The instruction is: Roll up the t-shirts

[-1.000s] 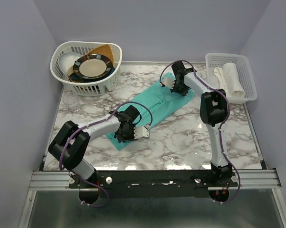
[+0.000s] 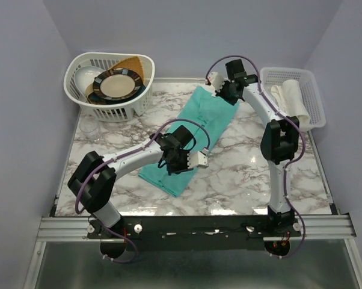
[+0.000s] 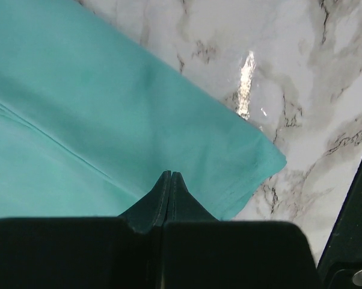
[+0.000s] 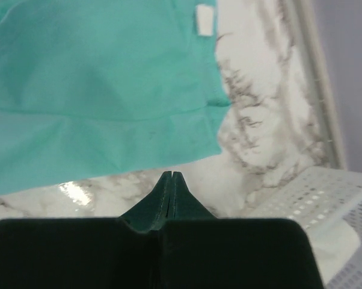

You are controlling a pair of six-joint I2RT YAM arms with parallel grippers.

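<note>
A teal T-shirt [image 2: 210, 121] lies as a long strip slanting across the marble table from front-left to back. My left gripper [image 2: 192, 165] is over its front part, shut; in the left wrist view the closed tips [image 3: 172, 174] sit over the cloth near a corner, with nothing visible between them. My right gripper [image 2: 224, 96] is over the back end, also shut and apparently empty; in the right wrist view its tips [image 4: 172, 176] are beside the shirt's edge [image 4: 139, 144], over bare marble.
A white basket [image 2: 103, 109] with plates stands back left, a clear glass [image 2: 89, 129] below it. Another white basket [image 2: 310, 102] with rolled white cloths stands back right, close to my right gripper. The front right of the table is clear.
The shirt shifted left at its back end over the last second and stands steeper. Since a second ago both grippers moved, the right one up and rightward, the left one slightly up and rightward.
</note>
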